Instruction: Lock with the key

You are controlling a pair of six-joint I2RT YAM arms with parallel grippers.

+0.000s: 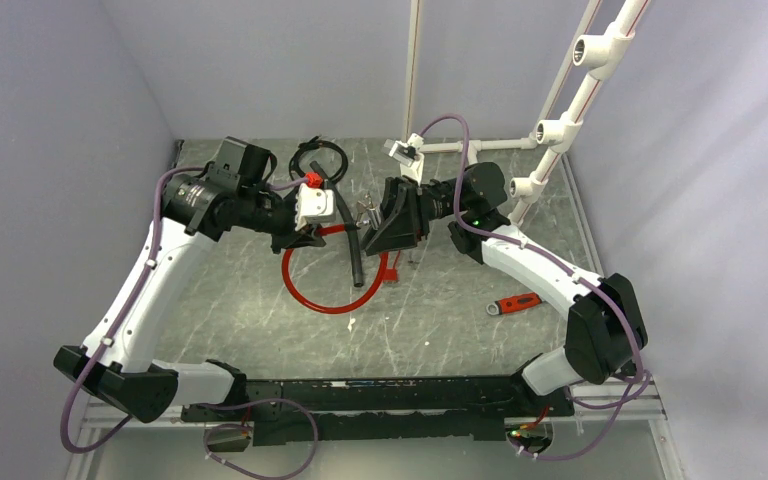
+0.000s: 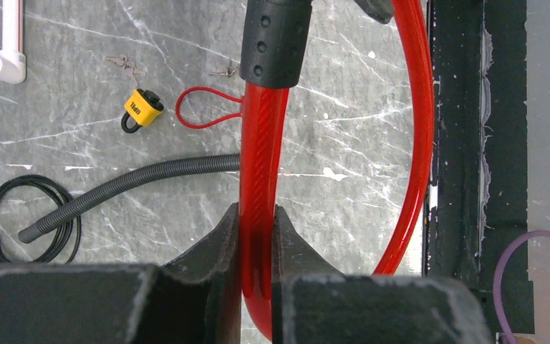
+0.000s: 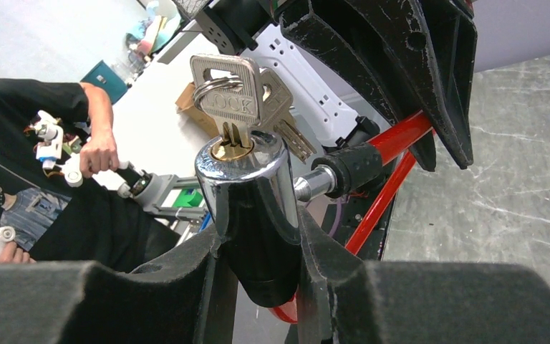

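Observation:
My right gripper is shut on a chrome-and-black lock barrel (image 3: 254, 193). A key (image 3: 230, 93) stands in the barrel's top, with a second key (image 3: 286, 111) hanging from its ring. A silver pin (image 3: 315, 184) at the cable's end, behind a black sleeve (image 3: 356, 170), meets the barrel's side; how deep it sits is hidden. In the left wrist view, the red cable (image 2: 261, 143) runs between the fingers of my left gripper, filling the gap. Whether they press on it I cannot tell. The cable's loop (image 1: 325, 308) hangs below.
A yellow padlock (image 2: 143, 107), loose keys (image 2: 125, 66), a grey corrugated hose (image 2: 136, 179) and a coiled black cable (image 2: 29, 186) lie on the table. An orange-handled tool (image 1: 515, 303) lies at the right. The table's front middle (image 1: 410, 340) is mostly clear.

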